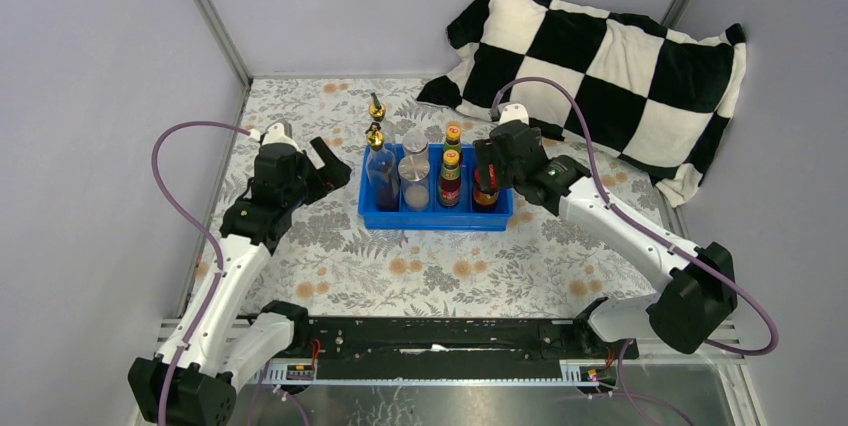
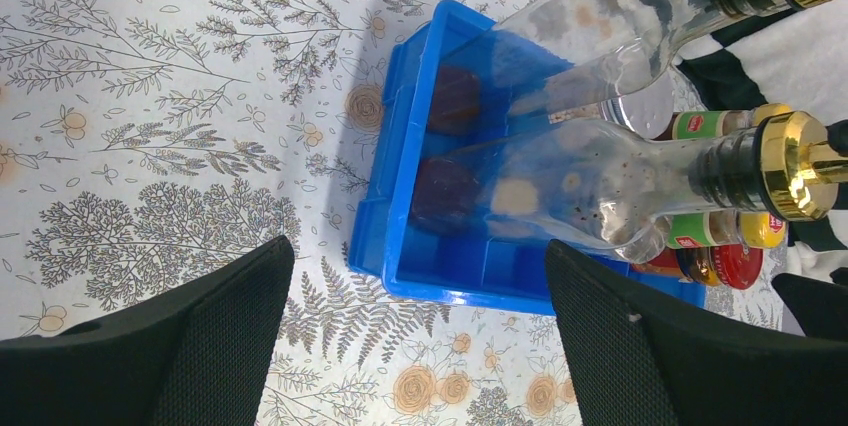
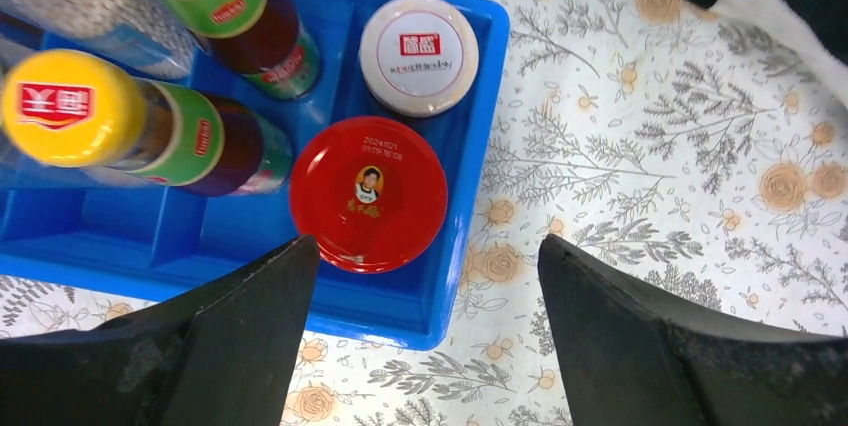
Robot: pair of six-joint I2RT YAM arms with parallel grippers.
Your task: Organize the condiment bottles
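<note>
All the condiment containers stand in a blue tray [image 1: 430, 221]. Two glass bottles with gold pourers, the front one [image 2: 620, 181] clear, fill its left end. Beside them are two shaker jars [image 1: 414, 182], then two yellow-capped sauce bottles [image 1: 450, 179]. In the right compartment are a red-lidded jar [image 3: 368, 194] and a white-lidded jar [image 3: 419, 54]. My right gripper hovers over that right end, its fingers [image 3: 215, 331] apart and empty. Left of the tray my left gripper is open and holds nothing.
A black-and-white checkered pillow [image 1: 600, 66] is propped behind and right of the tray. The patterned tabletop [image 1: 420, 276] is bare in front of the tray and to its right.
</note>
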